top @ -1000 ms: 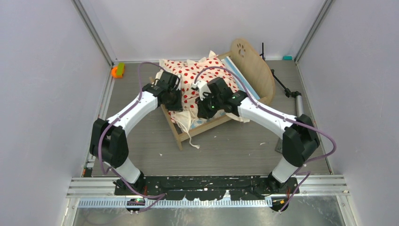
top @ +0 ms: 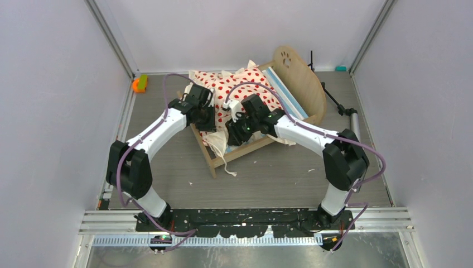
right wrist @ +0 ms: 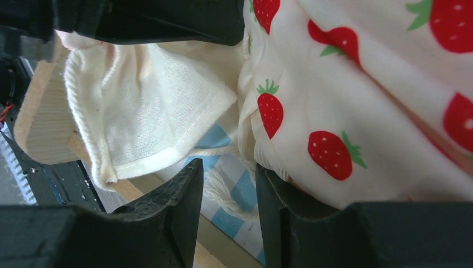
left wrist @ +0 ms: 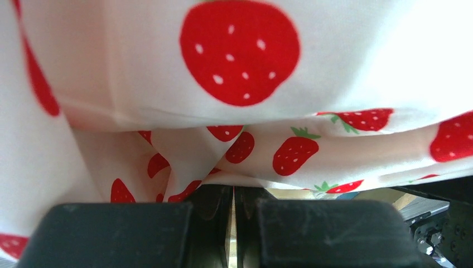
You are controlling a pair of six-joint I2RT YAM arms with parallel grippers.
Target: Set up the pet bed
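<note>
A wooden pet bed stands at an angle in the middle, its rounded headboard at the back right. Cushion fabric with red strawberries lies rumpled over a blue-striped mattress. At the bed's left end my left gripper is shut at the strawberry fabric, its fingertips partly under a fold. My right gripper stands open over the near rail; between its fingers show the striped mattress and a white cord. Left of that, a cream cloth flap hangs by the rail, below a black part of the left gripper.
A loose cord end hangs outside the near rail. An orange and green object lies at the back left, and a grey stand lies on the right. The floor in front of the bed is mostly clear.
The right gripper has opened and shifted left and slightly toward the front, closer to the left gripper. The left arm and the bed look unchanged.
</note>
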